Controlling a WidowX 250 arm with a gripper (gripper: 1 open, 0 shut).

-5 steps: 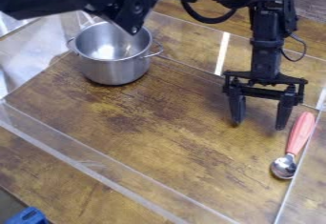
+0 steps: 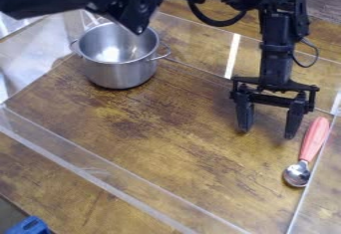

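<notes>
My black gripper hangs low over the wooden table at the right, fingers spread open with nothing between them. Just right of it and nearer the front lies an ice-cream scoop with a pink handle and a silver head, apart from the fingers. A steel pot with side handles stands at the upper left, partly under the arm.
The wooden tabletop is clear across the middle and front. Clear strips edge it at left and right. A small blue object sits at the bottom-left corner.
</notes>
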